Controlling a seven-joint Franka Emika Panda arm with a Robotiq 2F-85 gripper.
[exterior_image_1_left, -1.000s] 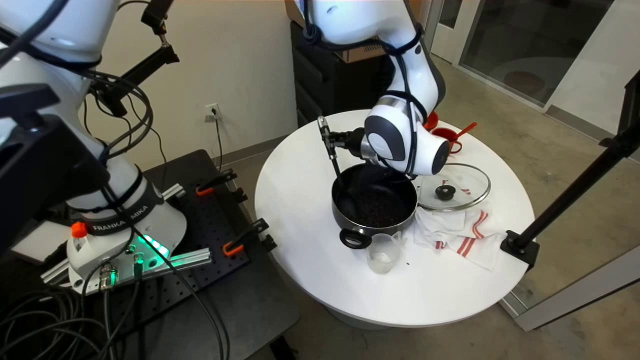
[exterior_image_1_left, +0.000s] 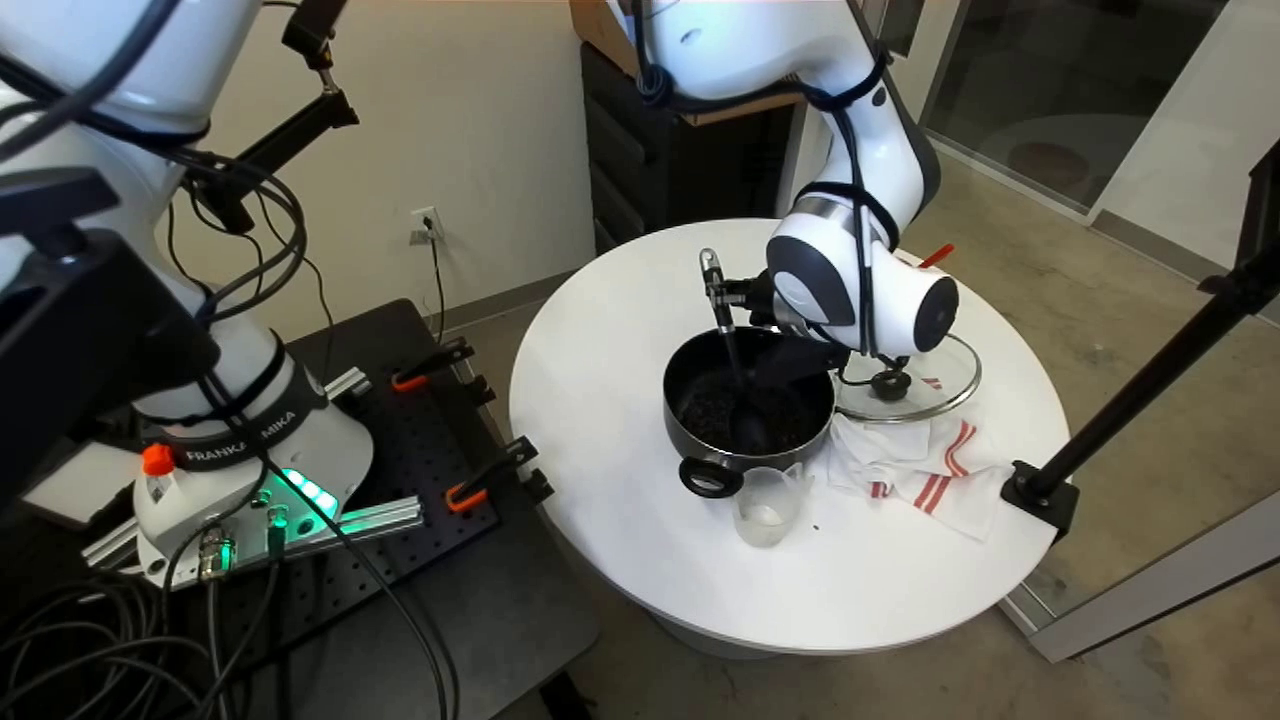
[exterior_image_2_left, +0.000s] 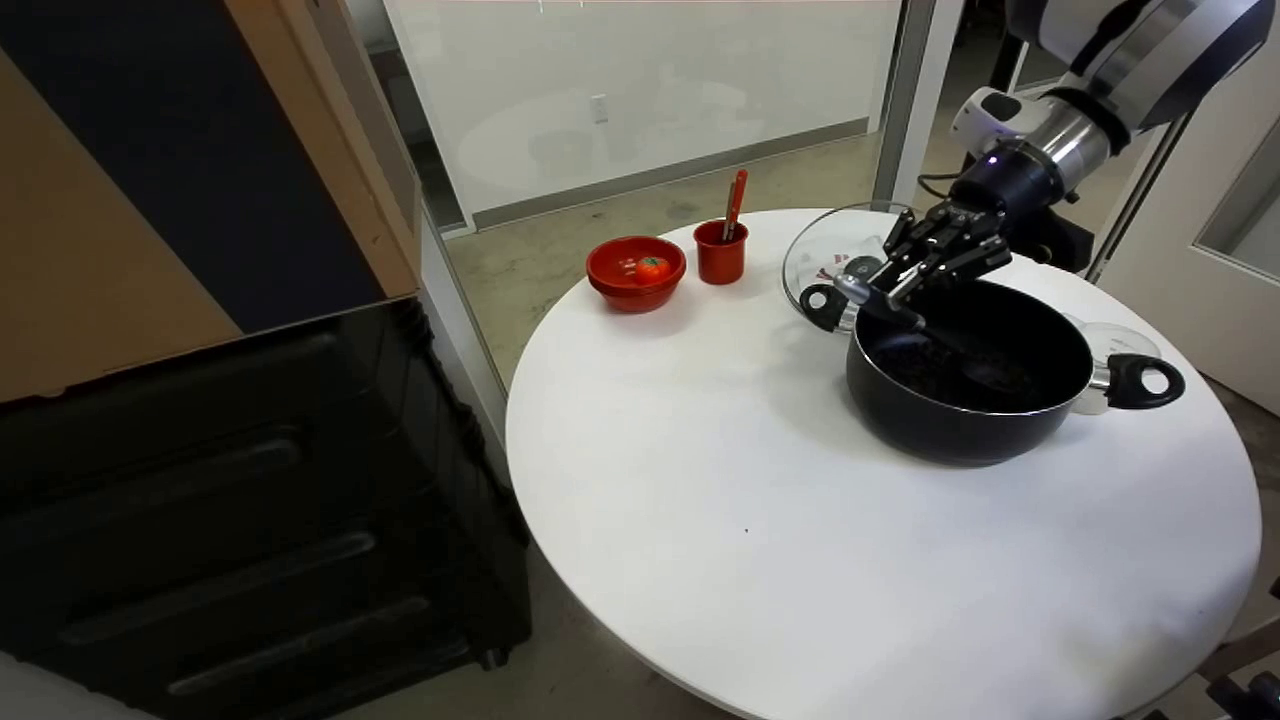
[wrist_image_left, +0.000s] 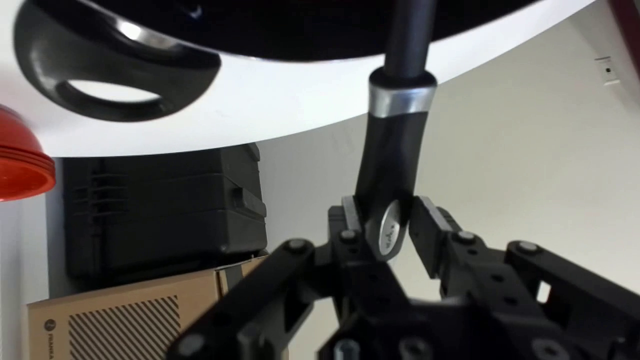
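Note:
A black ladle-like utensil with a silver collar (wrist_image_left: 402, 101) runs up from my gripper in the wrist view; the fingers are shut on its handle. Its dark head (exterior_image_1_left: 751, 428) is down inside the black pot (exterior_image_1_left: 686, 402), over dark small contents. In the second exterior view the gripper (exterior_image_2_left: 894, 282) is above the rim of the pot (exterior_image_2_left: 948, 438), with the utensil slanting into it. The utensil's head is hard to make out there against the dark interior.
A glass lid (exterior_image_1_left: 948, 390) and a striped cloth (exterior_image_1_left: 960, 480) lie right of the pot; a clear measuring cup (exterior_image_1_left: 765, 510) stands by its front handle. Red bowls (exterior_image_2_left: 624, 298) with a tomato and a red cup (exterior_image_2_left: 720, 258) sit farther off. The table's left side is bare.
The arm and gripper have shifted right in the first exterior view. The utensil's head has swept from the pot's left side toward its middle and front. The pot has not moved.

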